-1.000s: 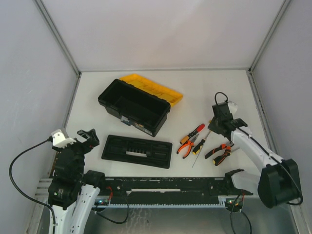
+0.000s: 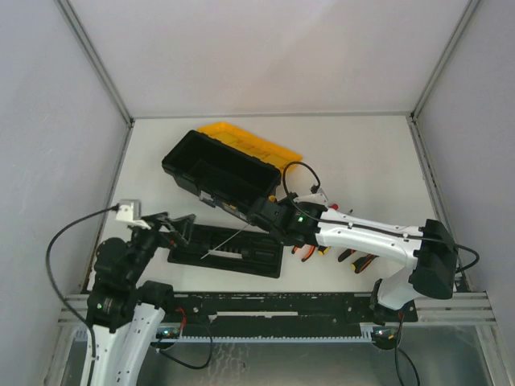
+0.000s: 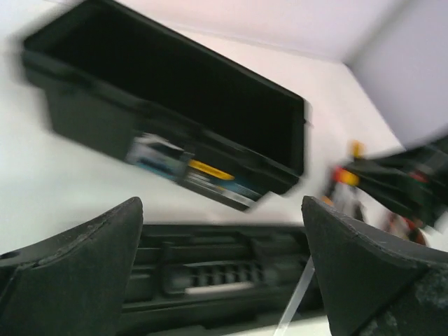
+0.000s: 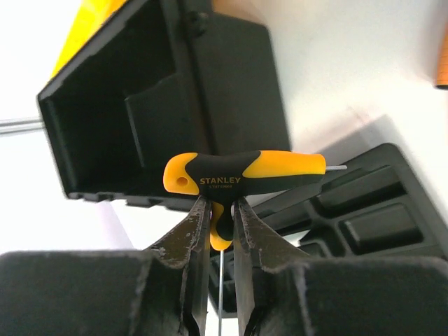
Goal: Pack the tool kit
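A T-handled yellow-and-black Stanley driver point(image 4: 222, 171) with a long thin shaft is clamped in my right gripper. In the top view, my right gripper point(image 2: 259, 215) is by the right front corner of the open black toolbox point(image 2: 179, 173), and the shaft point(image 2: 228, 243) slants down-left over the black tray point(image 2: 272, 263). My left gripper point(image 2: 187, 231) stands open and empty at the tray's left end. The left wrist view shows the shaft point(image 3: 295, 297) passing close to the right-hand finger point(image 3: 364, 273).
A yellow lid point(image 2: 269, 150) lies behind the toolbox. Several tools, among them pliers point(image 2: 364, 263), lie at the right, partly under my right arm. The back right of the table is clear.
My right gripper has carried the driver left from the tools to the toolbox corner and tray. The left gripper has moved right, toward the tray. Toolbox and tray have stayed put.
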